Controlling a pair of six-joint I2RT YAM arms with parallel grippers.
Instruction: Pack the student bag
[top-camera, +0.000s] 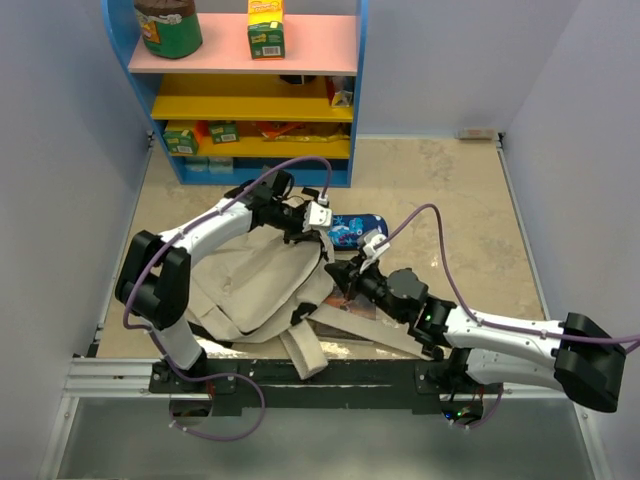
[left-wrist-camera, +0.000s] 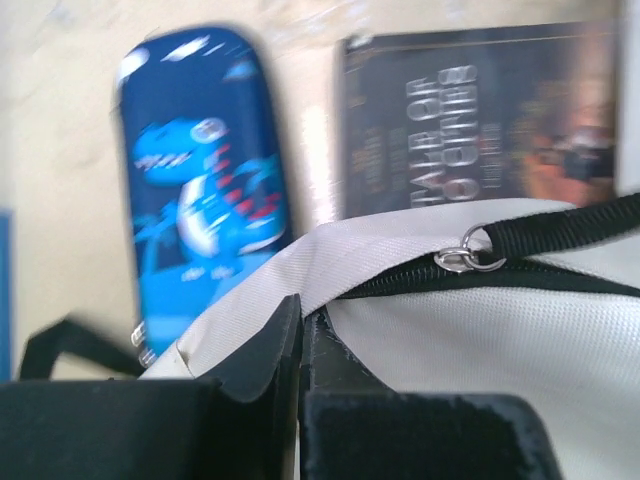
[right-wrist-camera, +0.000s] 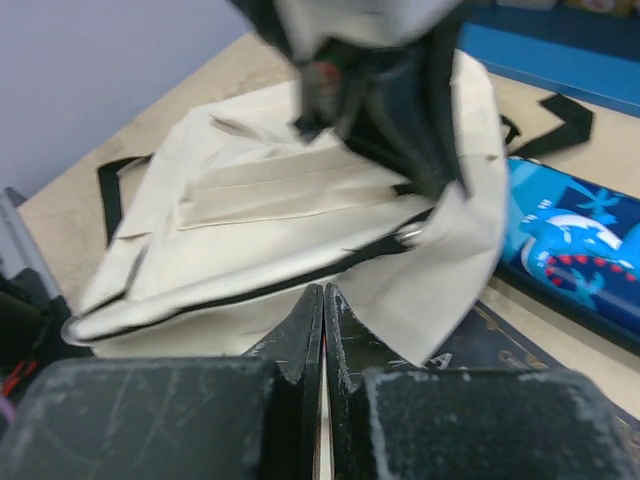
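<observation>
The cream student bag (top-camera: 250, 280) lies on its side across the left of the table, its dark zipper (right-wrist-camera: 300, 280) running along the opening. My left gripper is shut on the bag's edge fabric near the zipper end, where a metal ring and black pull show. Just right of that edge, my right gripper is shut with nothing seen between its fingers. Beyond the bag lies a blue dinosaur pencil case (top-camera: 355, 231). A dark book (left-wrist-camera: 440, 120) rests beside it, partly covered by the bag cloth.
Behind stands a blue-framed shelf (top-camera: 255, 97) with boxes and packs on its boards. A bag strap (top-camera: 365, 332) stretches toward the front right. The table's right and back right are clear.
</observation>
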